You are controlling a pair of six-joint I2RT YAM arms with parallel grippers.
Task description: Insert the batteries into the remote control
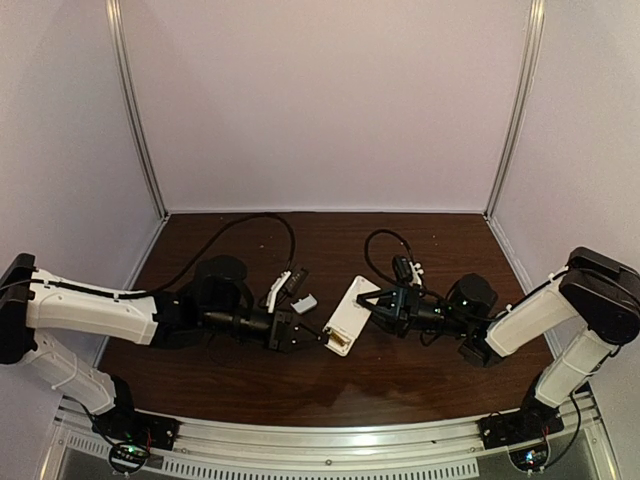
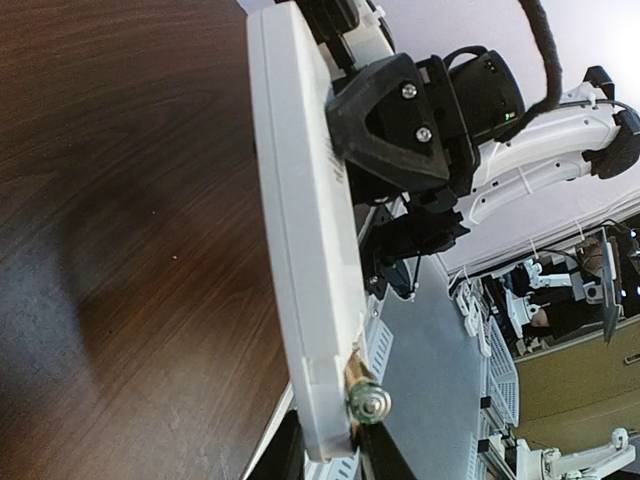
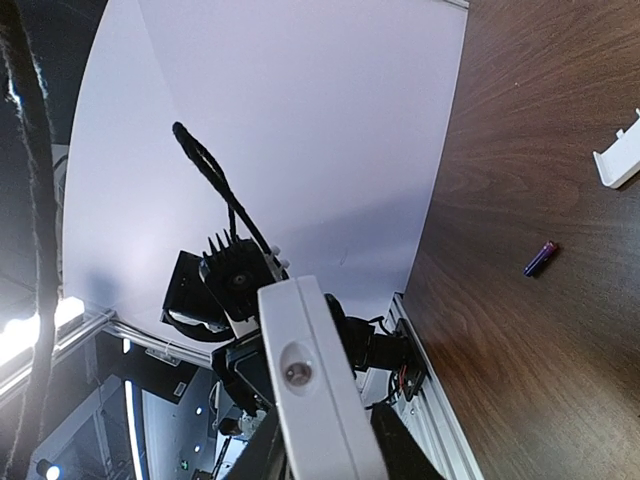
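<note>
The white remote (image 1: 347, 312) is held above the table by my right gripper (image 1: 367, 301), which is shut on it; in the right wrist view its end (image 3: 318, 380) fills the bottom centre. A battery (image 2: 362, 390) sits in the compartment at the remote's lower end. My left gripper (image 1: 317, 335) is at that end; its fingers show dark at the bottom of the left wrist view, partly behind the remote, and their gap is unclear. A loose dark battery (image 3: 540, 258) lies on the table.
The small white cover (image 1: 304, 304) lies on the wooden table (image 1: 240, 390) behind my left gripper. The side walls and metal front rail bound the space. The table's front middle is clear.
</note>
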